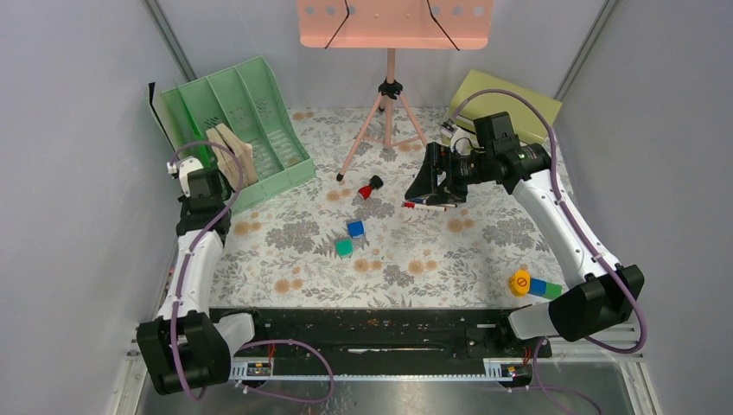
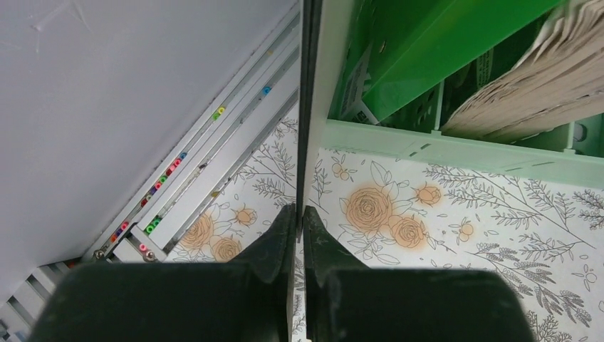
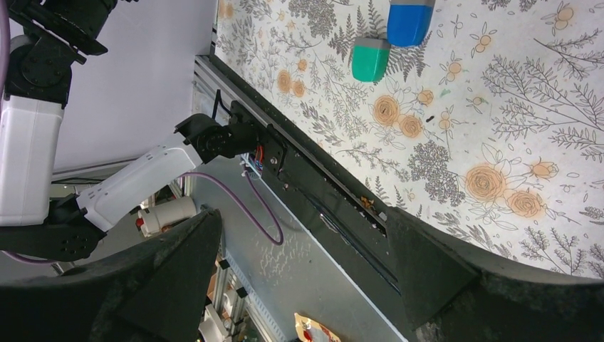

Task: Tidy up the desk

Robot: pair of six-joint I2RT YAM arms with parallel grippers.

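In the left wrist view my left gripper is shut on a thin white board point(image 2: 310, 128) with a dark edge, seen edge-on and running down between the fingertips. From above, this board point(image 1: 162, 119) leans at the left side of the green organizer point(image 1: 285, 180). A green folder point(image 2: 456, 53) and brown paper point(image 2: 534, 89) stand in the organizer. My right gripper is open and empty above the table. A blue block-like piece point(image 1: 355, 228) and a green one point(image 1: 344, 248) lie mid-table. Pens point(image 1: 425, 207) lie beneath the right gripper, beside a red and black item point(image 1: 370, 187).
A pink stand point(image 1: 389, 65) with tripod legs rises at the back. A yellow-green box point(image 1: 493, 99) sits back right. Yellow, blue and green pieces point(image 1: 538, 286) lie front right. The front middle of the table is clear. The grey wall point(image 1: 86, 173) is close to the left arm.
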